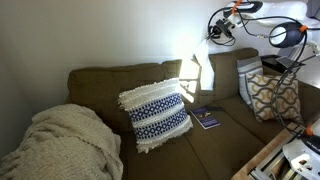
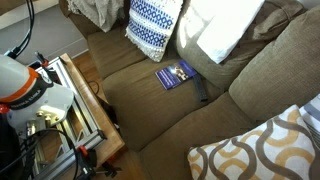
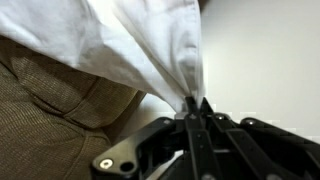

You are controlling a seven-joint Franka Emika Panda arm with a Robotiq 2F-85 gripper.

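A white cloth hangs down from my gripper, which is raised in front of the wall above the sofa's backrest. In the wrist view, the fingers of the gripper are shut on a gathered bit of the cloth, and the rest spreads away from them. The second exterior view shows the cloth's lower part before the backrest, with the gripper out of frame. Whether its bottom edge touches the sofa, I cannot tell.
On the brown sofa lie a blue book and a dark remote-like object. A blue-and-white pillow, a patterned pillow and a bunched beige blanket also rest there. Much of the seat is bare.
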